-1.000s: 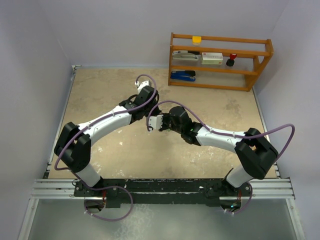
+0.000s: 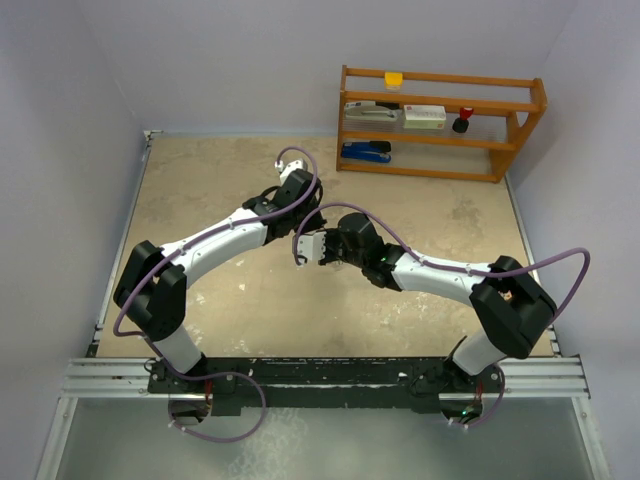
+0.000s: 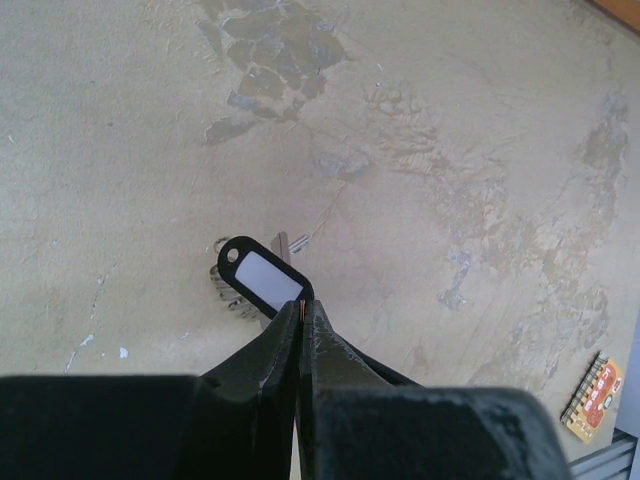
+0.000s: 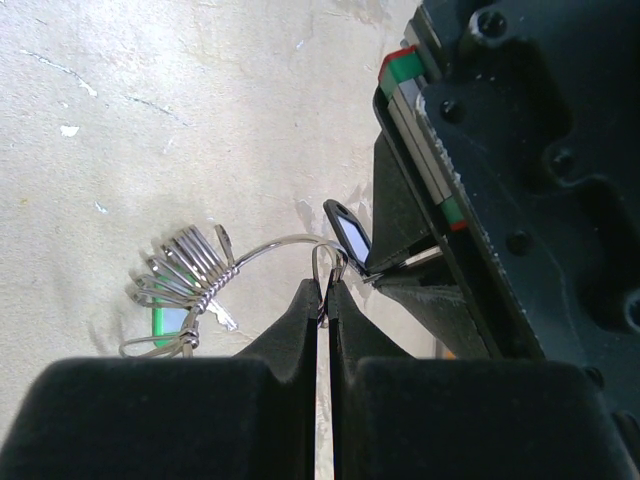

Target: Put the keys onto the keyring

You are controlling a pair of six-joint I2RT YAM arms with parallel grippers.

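Note:
In the right wrist view, a thin wire keyring (image 4: 278, 241) bears a bunch of several thin metal loops (image 4: 180, 272) at its left. Its looped wire end passes between the tips of my right gripper, which is shut on it. My left gripper is shut at the lower end of a black-rimmed tag with a white label (image 3: 268, 280); the hole at the tag's far end is free. Right beside the wire loop, the same tag shows in the right wrist view. The hanging metal loops (image 3: 235, 297) are partly hidden behind it in the left wrist view.
A green-edged label (image 4: 170, 320) lies behind the metal loop bunch. At the back right stands a wooden shelf (image 2: 440, 138) with several items. A small notebook (image 3: 597, 395) shows at the left wrist view's right edge. Both arms nearly meet mid-table; the surrounding tabletop (image 2: 230, 310) is clear.
In the top view, my left arm has shifted slightly to the right, towards the right gripper. The right arm looks unmoved.

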